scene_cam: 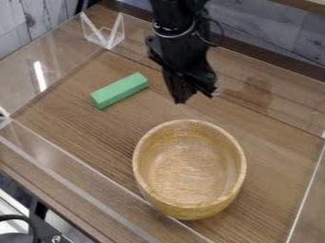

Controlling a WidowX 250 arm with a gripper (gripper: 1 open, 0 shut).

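The black gripper [188, 87] hangs above the middle of the wooden table, shut, with nothing visible between its fingers. To its left a green rectangular block [120, 89] lies flat on the table. In front of the gripper, at the lower middle, sits an empty round tan bowl [189, 202]. The gripper is apart from both the block and the bowl.
The wooden table [70, 138] is mostly clear on the left and the right. A clear plastic V-shaped stand [105, 30] stands at the back left edge. Dark cables show at the lower left corner.
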